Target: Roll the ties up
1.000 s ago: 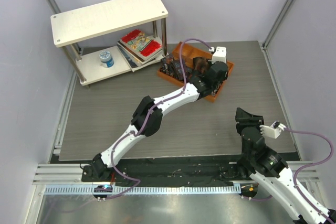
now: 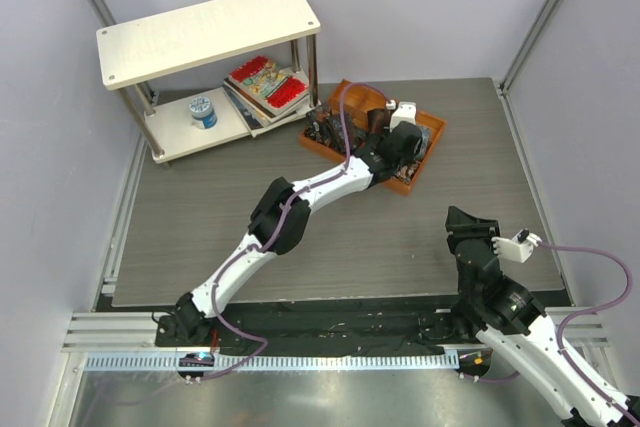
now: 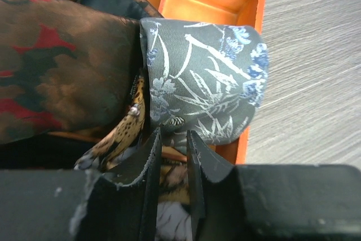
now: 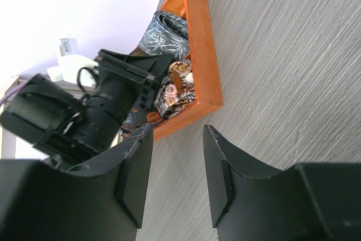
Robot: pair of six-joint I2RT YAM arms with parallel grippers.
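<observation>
An orange box [image 2: 421,172] holds several patterned fabric ties: a grey leaf-print roll [image 3: 203,77], brown camouflage cloth [image 3: 62,71] and a leopard-print piece [image 3: 124,128]. My left gripper [image 2: 400,150] is down in the box, its fingertips beside the grey roll and over mottled fabric; its fingers are close together, and what lies between them is hard to make out. My right gripper [image 2: 470,222] hangs over the table at the lower right, away from the box, its fingers parted with nothing between them.
A white shelf [image 2: 208,32] at the back left holds books [image 2: 265,87] and a blue jar [image 2: 202,114]. The grey table [image 2: 220,227] is clear in the middle and on the right. Walls bound it at the sides and back.
The right arm has shifted very slightly left.
</observation>
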